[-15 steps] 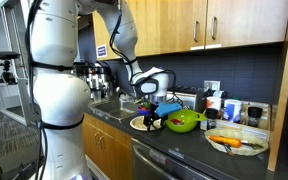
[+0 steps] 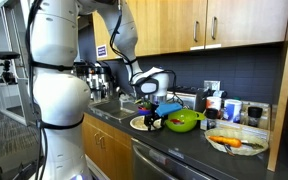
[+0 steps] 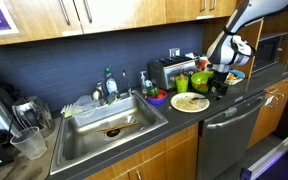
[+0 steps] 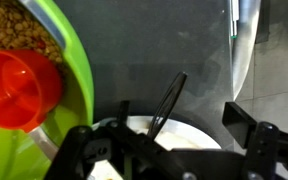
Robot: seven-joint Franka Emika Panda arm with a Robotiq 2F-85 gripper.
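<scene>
My gripper is open over the counter, its black fingers wide apart in the wrist view. Between them, lower down, a slender dark object [image 4: 167, 103] like a utensil handle slants over the rim of a white plate [image 4: 196, 137]; I cannot tell whether either finger touches it. To the left sits a green bowl [image 4: 80, 75], with a red cup-shaped piece [image 4: 19, 88] on a metal handle and brown grains [image 4: 19, 30] showing inside. Exterior view 1 has the gripper [image 2: 158, 119] low, between the plate [image 2: 141, 124] and the green bowl [image 2: 187, 121].
A tray with a carrot [image 2: 236, 147] lies on the right of the counter. The sink [image 3: 111, 129] is beyond the plate, and a toaster [image 3: 172, 71] stands against the back wall. The counter's front edge runs close beside the gripper.
</scene>
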